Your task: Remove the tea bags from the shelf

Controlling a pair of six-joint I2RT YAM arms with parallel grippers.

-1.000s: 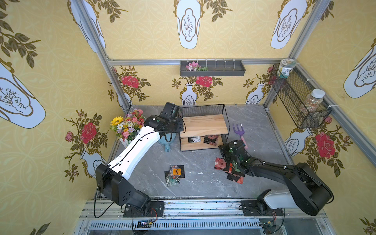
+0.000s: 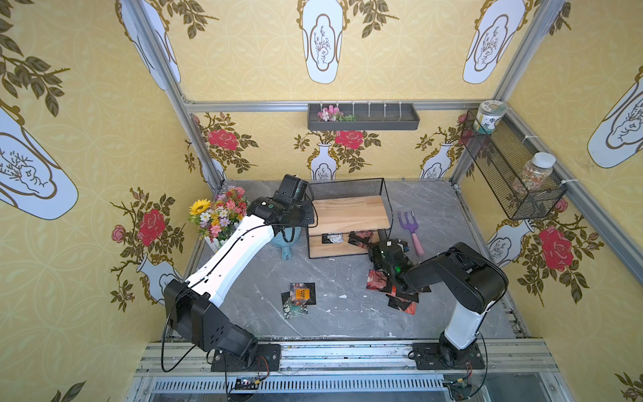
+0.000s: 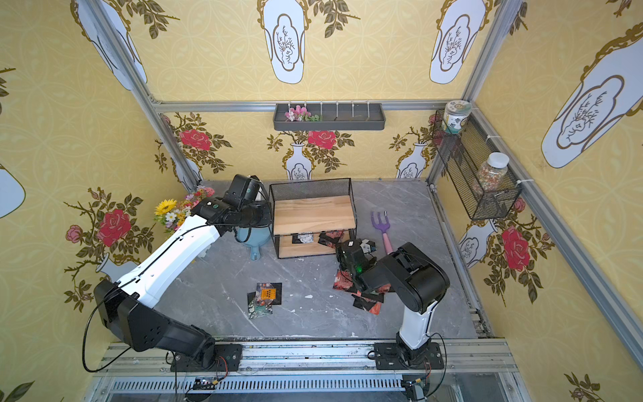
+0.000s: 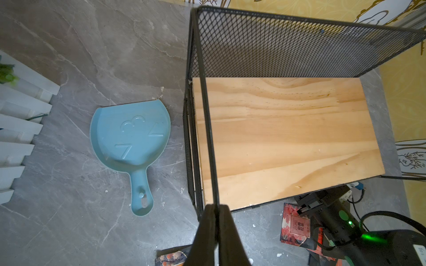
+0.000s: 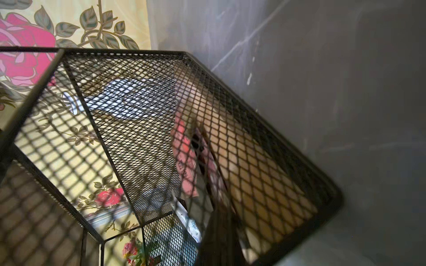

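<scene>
The wire shelf (image 2: 348, 204) stands at the back middle; on its lower level lie tea bags (image 2: 333, 238), seen through mesh in the right wrist view as pink and dark packets (image 5: 185, 159). My right gripper (image 2: 375, 246) is at the shelf's front right, its fingers partly hidden; nothing clearly shows between them. My left gripper is at the shelf's left side, shut, with the thin wire rail between its fingers. A few tea bags (image 2: 300, 294) lie on the front left of the counter, more (image 2: 402, 305) under the right arm.
A blue dustpan (image 4: 129, 133) and flowers (image 2: 217, 214) are left of the shelf. A purple fork (image 2: 414, 238) lies to its right. A wire basket (image 2: 509, 167) with two jars hangs on the right wall. The front middle of the counter is clear.
My right arm has swung inward, the gripper shifting back and down, toward the shelf's lower level. My left arm has not moved.
</scene>
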